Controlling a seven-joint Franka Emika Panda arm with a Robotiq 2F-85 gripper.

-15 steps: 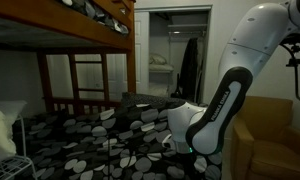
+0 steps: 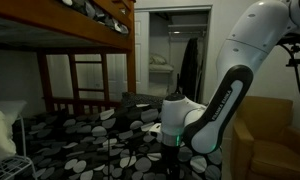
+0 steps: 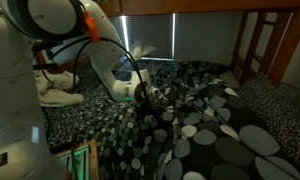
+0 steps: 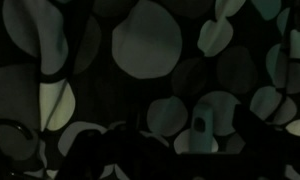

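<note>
My gripper points down at the dark bedcover (image 4: 145, 45) with its large pale dots. In the wrist view, its dark fingers stand apart at the bottom edge, with the fingers open. Between them in that view appears a small pale teal, upright-looking object (image 4: 201, 125) with a dark spot on it; what it is cannot be told in this dim light. The gripper (image 2: 171, 157) is a dark shape against the cover in the first exterior view, below the white wrist. Its fingertips are hard to make out in the second exterior view.
The bunk bed's wooden frame (image 2: 60, 30) overhangs the left side. A brown armchair (image 2: 270, 140) stands to the right of the arm. A white pillow (image 2: 2, 135) lies at the far left. Much of the bedcover is clear.
The white wrist has shifted slightly to the left and tilted, and the dark gripper now shows more clearly beneath it. The bedding and furniture look unchanged.
</note>
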